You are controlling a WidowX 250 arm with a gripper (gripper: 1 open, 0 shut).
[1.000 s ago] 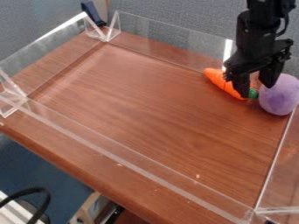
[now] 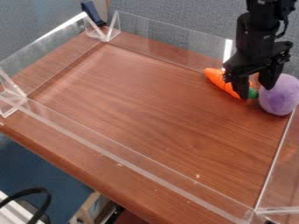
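Note:
In the camera view my black gripper (image 2: 253, 73) hangs at the upper right, low over an orange carrot (image 2: 219, 79) with a green end that lies on the wooden surface at the back right. A round purple object (image 2: 281, 94) sits just right of the carrot, partly behind the fingers. The fingers point down around the carrot's green end and the purple object's left side; whether they touch or hold either, I cannot tell.
Clear acrylic walls (image 2: 152, 186) border the wooden board (image 2: 135, 114). The middle and left of the board are bare. A black cable (image 2: 42, 199) lies outside at the lower left.
The gripper has shifted very slightly; the carrot and purple object look unmoved.

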